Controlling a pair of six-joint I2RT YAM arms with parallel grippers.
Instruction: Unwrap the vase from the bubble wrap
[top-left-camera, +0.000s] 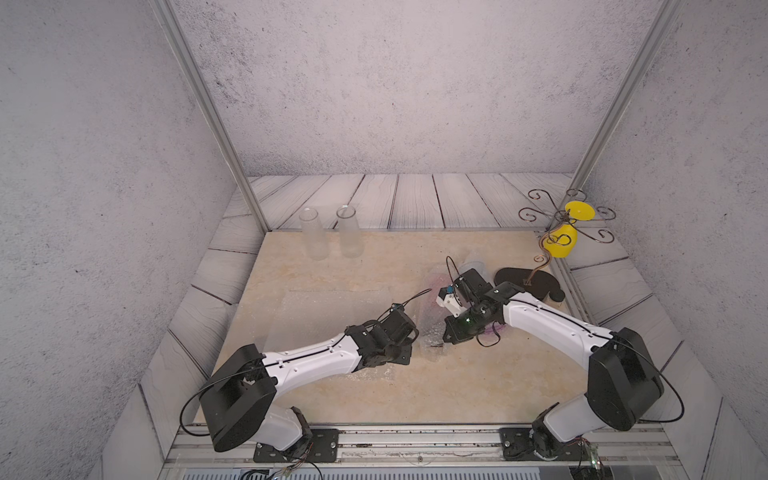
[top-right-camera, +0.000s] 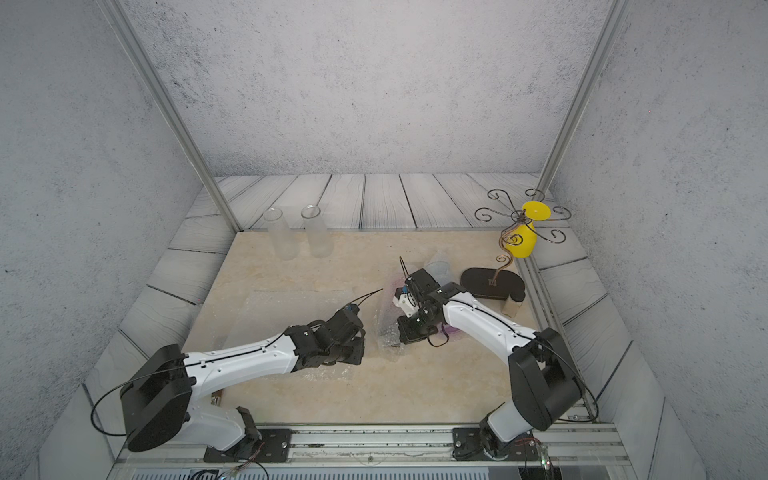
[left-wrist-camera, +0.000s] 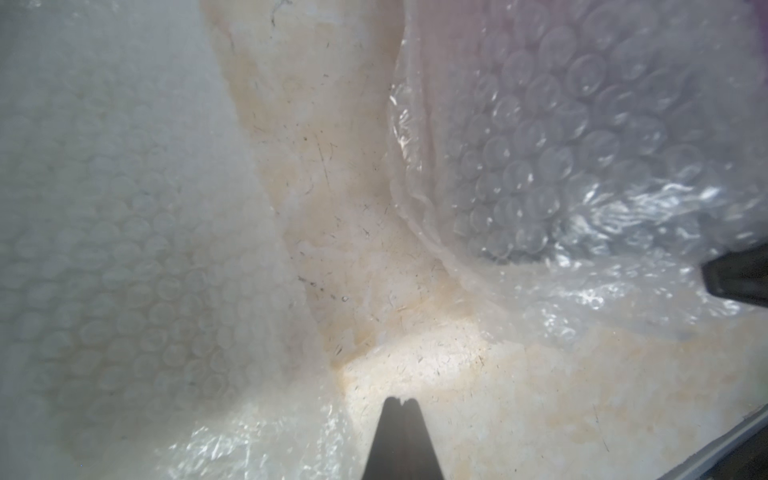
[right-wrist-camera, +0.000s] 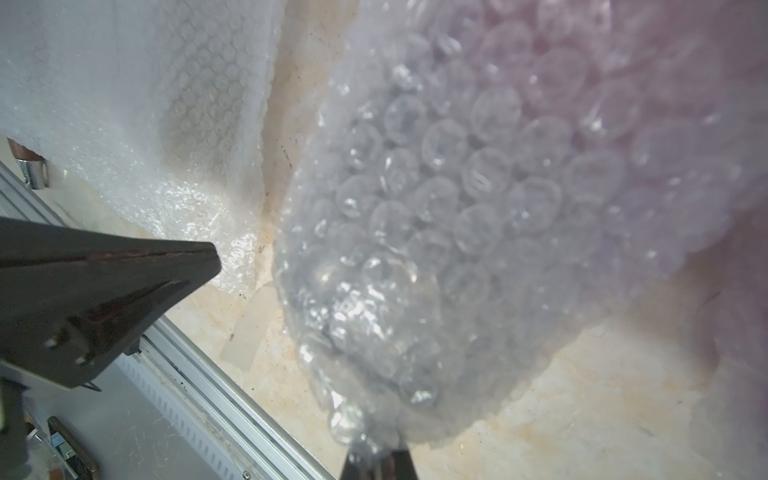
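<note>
A bundle of bubble wrap (right-wrist-camera: 480, 200) with pink showing through lies right of centre on the table; the vase's shape inside cannot be told. A flat sheet of bubble wrap (left-wrist-camera: 136, 200) lies to its left. My left gripper is shut above the gap between them, nothing seen between its fingers. My right gripper is shut at the bundle's crumpled near end, with thin film of the bubble wrap at its fingertips.
Two frosted glasses (top-left-camera: 313, 236) stand at the back left. A scrollwork metal stand on a dark base (top-left-camera: 512, 276), with something yellow at its arms, is at the right. The front of the table (top-left-camera: 480, 392) is clear.
</note>
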